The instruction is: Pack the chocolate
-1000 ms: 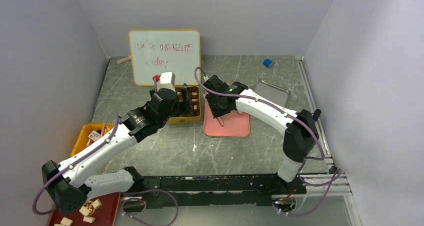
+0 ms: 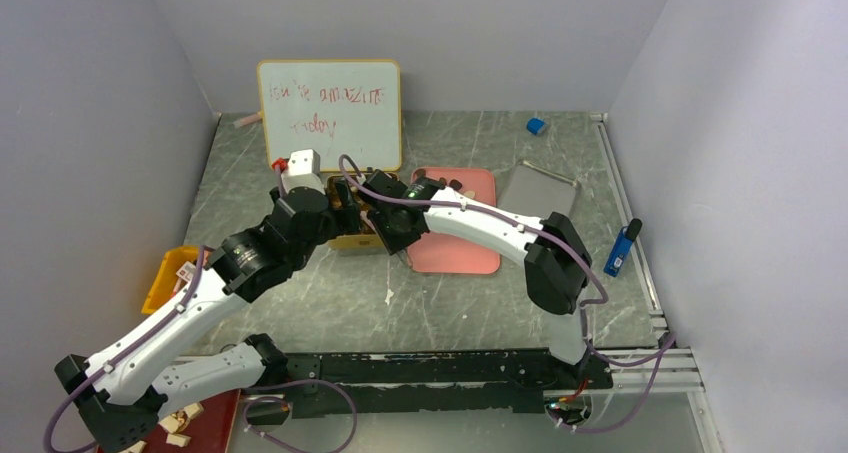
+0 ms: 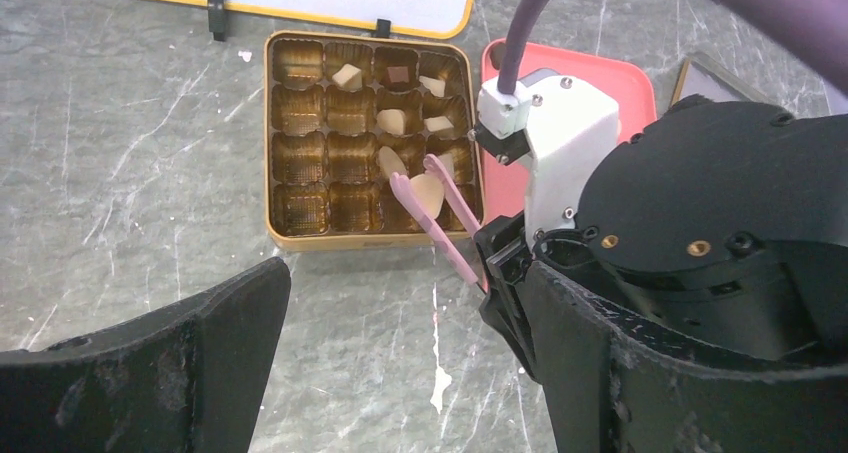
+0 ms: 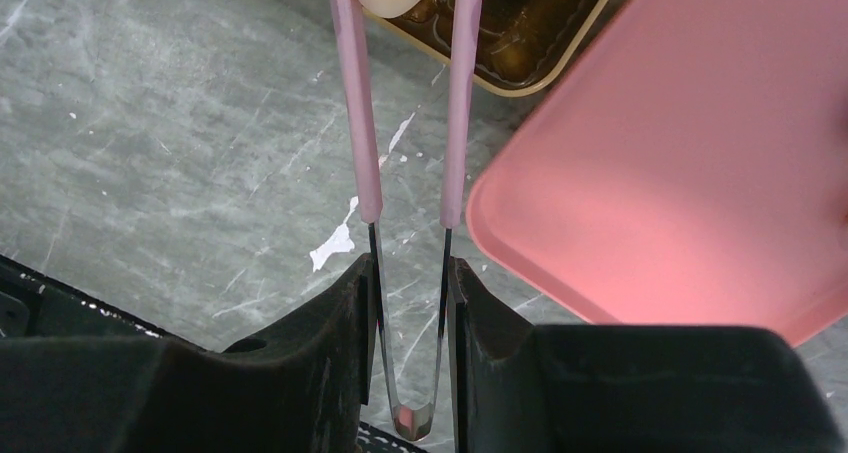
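In the left wrist view, a chocolate box [image 3: 345,243] with a gold insert has several cream pieces and a brown piece [image 3: 397,75] in its right-hand compartments. My right gripper is shut on pink-tipped tongs [image 4: 360,123]. Between the tong tips is a cream chocolate [image 3: 428,195], over the box's front right compartments; whether it touches the insert I cannot tell. My left gripper is spread wide with nothing between its fingers, over the front of the box. A pink tray [image 2: 455,258] right of the box carries several chocolates, partly hidden by the right arm.
Behind the box stands a whiteboard [image 2: 330,113]. A grey tray [image 2: 540,188] lies beyond the pink one. At far left is a yellow bin [image 2: 160,283], at far right a blue object [image 2: 618,253]. Bare table lies in front of the box.
Both arms have shifted left. The right gripper has carried the tongs from over the pink tray to the box, and the left gripper has moved left above the box.
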